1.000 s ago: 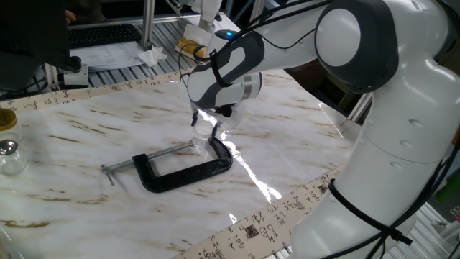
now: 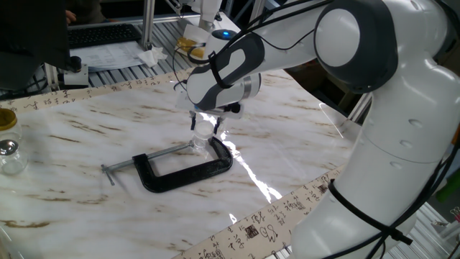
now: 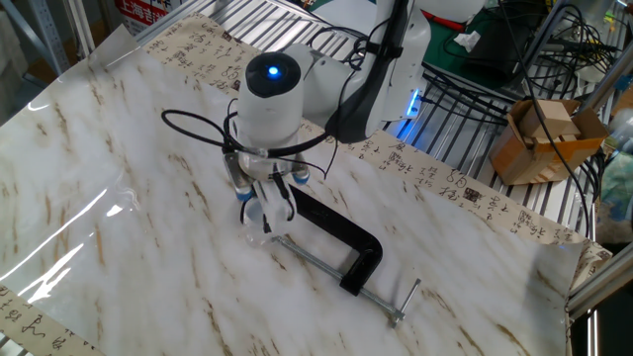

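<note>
A black C-clamp point(image 2: 188, 175) with a silver screw rod point(image 2: 122, 165) lies flat on the marble-patterned table. In the gap between the clamp's tip and its rod stands a small clear container point(image 2: 201, 147), hard to make out against the glare. Above it, pointing down, my gripper point(image 2: 205, 130) is open, its dark fingers apart on either side of the container's upper part. Whether either finger touches the container is not clear. From the other side, the second exterior view shows the clear container point(image 3: 258, 225) under the gripper and the clamp point(image 3: 341, 229) reaching out to the right.
A clear jar with a yellow lid point(image 2: 8, 119) and a shiny round metal piece point(image 2: 8, 147) are at the table's left edge. A cardboard box point(image 3: 544, 143) sits beyond the table on the slatted surface. Most of the table around the clamp is bare.
My gripper's wrist has turned slightly and its fingers have shifted a little around the container. The clamp and the container have not visibly moved.
</note>
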